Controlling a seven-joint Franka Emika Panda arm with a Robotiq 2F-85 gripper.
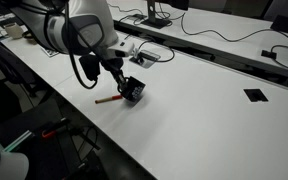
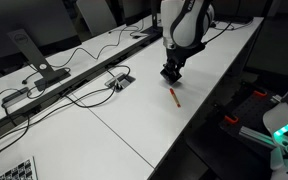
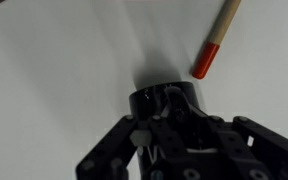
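A black cup (image 1: pixel 134 90) is at the table's left part, leaning in exterior view 1, with my gripper (image 1: pixel 123 82) shut on it. In exterior view 2 the cup (image 2: pixel 170 74) shows as a dark shape below the gripper's fingers. From the wrist, its dark rounded body (image 3: pixel 142 104) fills the lower middle, and the black fingers blend into it, so the exact contact is hard to make out. Whether the cup touches the table cannot be told. A wooden-coloured stick with a red end (image 3: pixel 207 60) lies on the white table, apart from the cup.
The white table (image 1: pixel 204 110) is clear to the right, apart from a small black patch (image 1: pixel 255 95). Cables (image 1: pixel 199 32), a keyboard (image 1: pixel 54 48) and monitor stands line the far side. The table's near edge runs close to the stick.
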